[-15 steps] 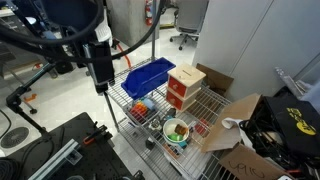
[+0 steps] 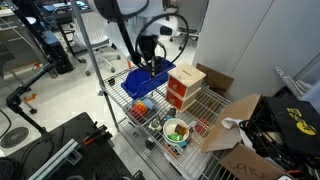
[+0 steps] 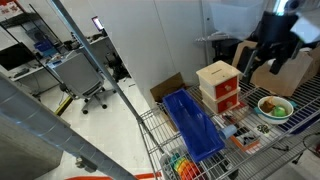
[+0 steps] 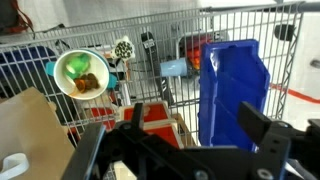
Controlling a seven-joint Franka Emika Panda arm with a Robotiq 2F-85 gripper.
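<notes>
My gripper [image 2: 152, 70] is over the wire rack, near the blue tray and the stacked drawer box. The wrist view shows its dark fingers spread wide, with nothing held between them. The blue tray [image 4: 230, 92] lies at the right of that view, partly covered by one finger. Below the gripper is the wooden-topped box with red drawer fronts [image 4: 152, 125]; exterior view 2 shows this box [image 3: 218, 88] upright beside the tray [image 3: 194, 125]. A white bowl [image 4: 82, 73] with green and brown items inside sits on the rack. A small light-blue object [image 4: 173, 68] lies between bowl and tray.
An open cardboard box [image 2: 235, 130] and a black case [image 2: 298, 127] crowd the rack's right side. Colourful small items [image 3: 184, 167] lie by the tray's near end. A metal post [image 2: 91, 50] rises at the rack's left corner.
The arm has swung from the front left, where it loomed near the camera, back and right over the rack. The tray, box and bowl have stayed in place.
</notes>
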